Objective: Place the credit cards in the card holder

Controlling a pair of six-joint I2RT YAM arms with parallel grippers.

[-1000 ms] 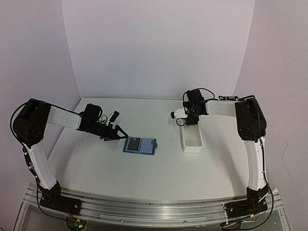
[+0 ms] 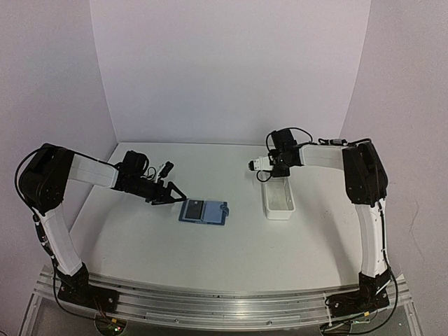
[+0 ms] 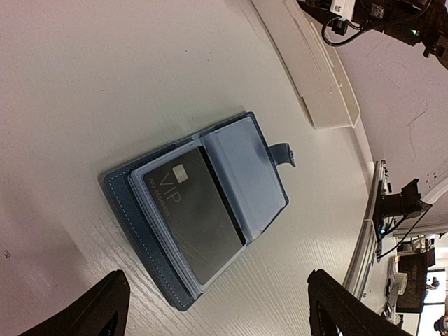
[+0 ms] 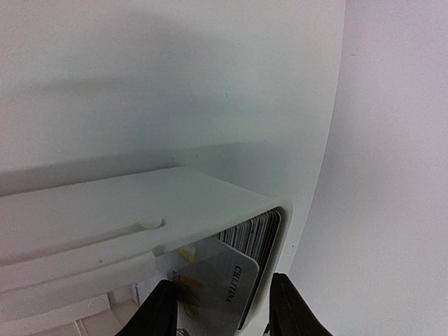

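Observation:
A blue card holder (image 2: 214, 213) lies open on the table, a dark VIP card (image 3: 192, 213) in its left side. My left gripper stands open just beside it. At the right stands a white box (image 2: 278, 210); in the right wrist view its end holds a stack of cards (image 4: 255, 234) on edge, with a silver card (image 4: 220, 280) leaning in front. My right gripper is partly open over that end, its fingertips either side of the silver card; whether they touch it is unclear.
The table (image 2: 140, 245) is clear in front and between the holder and the box. White walls (image 2: 224, 70) enclose the back and sides; a metal rail (image 2: 217, 301) runs along the front edge.
The white box has shifted very slightly toward the back. Both arms look almost unmoved.

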